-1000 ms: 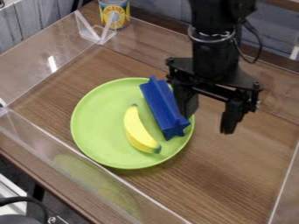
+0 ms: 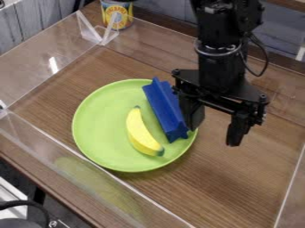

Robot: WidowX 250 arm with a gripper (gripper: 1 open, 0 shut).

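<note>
A green plate (image 2: 103, 151) holds a yellow banana (image 2: 143, 132) and a blue block (image 2: 165, 104), which leans along the plate's right side. My black gripper (image 2: 216, 122) hangs at the right edge of the plate, just right of the blue block, with its two fingers apart and pointing down. Nothing shows between them. The gripper's body hides part of the block's surroundings.
A can (image 2: 117, 15) stands at the top left beside clear plastic edging. Clear walls run along the left and lower left of the wooden surface. The wood right of and below the plate is bare.
My gripper has shifted very slightly, staying beside the blue block. The plate, banana and block look unmoved.
</note>
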